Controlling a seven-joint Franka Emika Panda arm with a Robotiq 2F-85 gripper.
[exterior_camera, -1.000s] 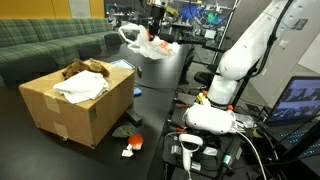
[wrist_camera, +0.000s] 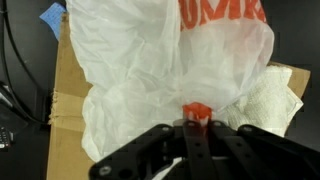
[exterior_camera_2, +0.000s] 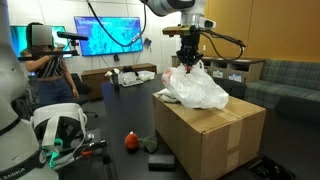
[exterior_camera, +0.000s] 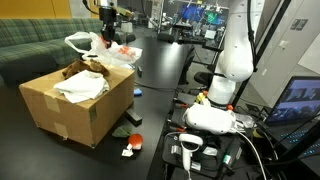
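Observation:
My gripper (exterior_camera: 107, 38) is shut on a white plastic bag (exterior_camera: 118, 53) with red print, above a cardboard box (exterior_camera: 65, 115). In exterior view 2, the bag (exterior_camera_2: 203, 90) spreads below the gripper (exterior_camera_2: 188, 68) and covers much of the box's top. From the wrist, the bag (wrist_camera: 120, 100) fills the middle, and its gathered red part lies at the fingertips. A white cloth (exterior_camera: 82, 87) and a brown cloth (exterior_camera: 84, 68) are on top of the box. The bag's underside is hidden, so I cannot tell how much of it rests on the box.
On the dark table near the box are a red object (exterior_camera_2: 131, 141), a dark green item (exterior_camera_2: 147, 145) and a black block (exterior_camera_2: 161, 161). Cables (wrist_camera: 14, 70) run beside the box. The table's left part holds the box in exterior view 1.
The gripper has carried the bag leftward and down, from the right of the box to just over its top. The box and cloths have stayed in place.

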